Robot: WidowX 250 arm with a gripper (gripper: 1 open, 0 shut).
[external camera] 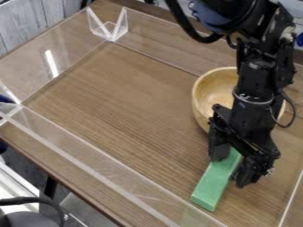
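The black gripper (236, 152) reaches down from the top right onto a green block (213, 186), whose upper part is covered by the fingers. The block lies lengthwise on the wooden table at the lower right. Whether the fingers are closed on it cannot be told.
A tan bowl (208, 87) sits just behind the gripper, partly hidden by it. The wooden table (106, 97) is clear across the middle and left. Clear strips run along its edges, and dark items lie beyond the lower left edge.
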